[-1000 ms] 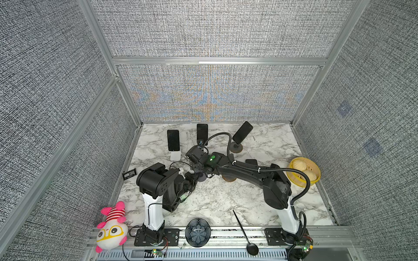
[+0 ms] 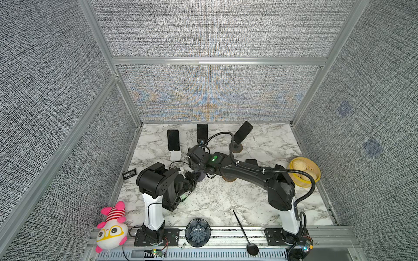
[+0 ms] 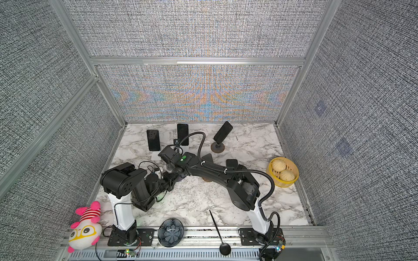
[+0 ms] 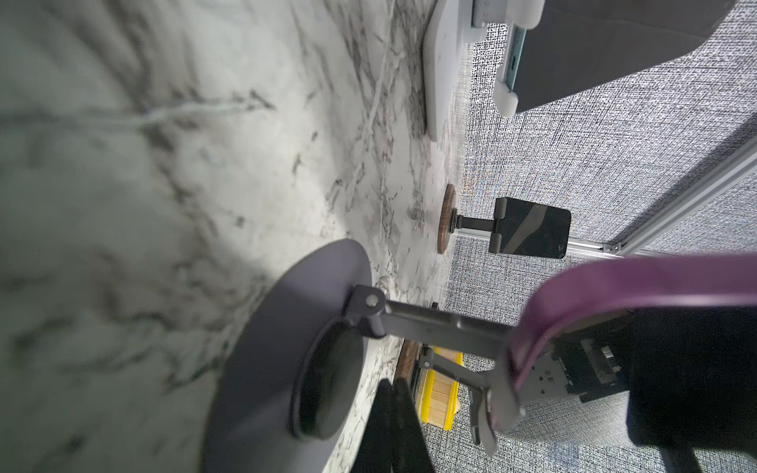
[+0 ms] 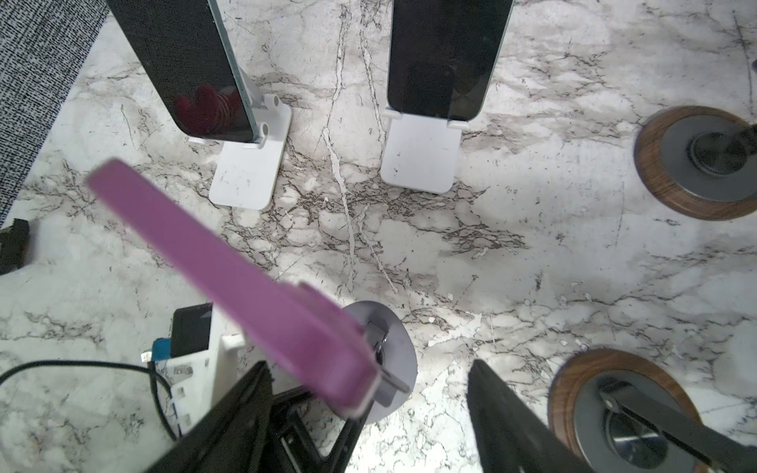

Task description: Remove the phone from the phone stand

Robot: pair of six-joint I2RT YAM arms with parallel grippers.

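Observation:
A purple-edged phone (image 5: 220, 276) sits on a grey round-based stand (image 4: 260, 378), above the table at centre-left. My right gripper is part open around the phone's near end from above, blurred in its wrist view; whether it touches is unclear. My left gripper is low beside that stand's base, fingertips together, nothing visible between them. Two other phones (image 5: 441, 47) (image 5: 193, 63) stand on white stands at the back. Another phone (image 2: 242, 132) is on a wood-based stand at back right. The top views largely hide the central phone behind the arms.
A further wood-based stand (image 5: 567, 402) is right of centre. A yellow steamer with buns (image 3: 283, 182) lies at the right, a plush toy (image 2: 111, 235) at front left, a black mould (image 2: 198, 232) and ladle (image 2: 252, 248) along the front rail.
The right arm has shifted slightly to the right at its elbow and wrist. The left arm looks still.

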